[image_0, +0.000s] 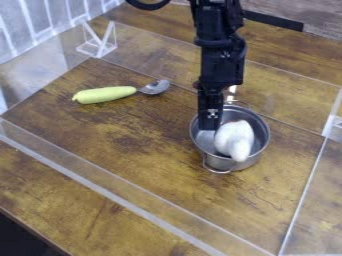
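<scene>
My black gripper (211, 112) reaches down from the top of the view, its fingertips at the left rim of a metal pot (254, 125); it looks shut, with nothing clearly held. A white rounded object (233, 140) lies inside the pot, toward its right side. A spoon with a pale green handle (104, 94) lies on the wooden table at the upper left, its metal bowl to the right.
The wooden table (107, 180) is otherwise clear across the front and left. A small pale object shows behind the pot, partly hidden by the arm. Pale edges border the table at left and right.
</scene>
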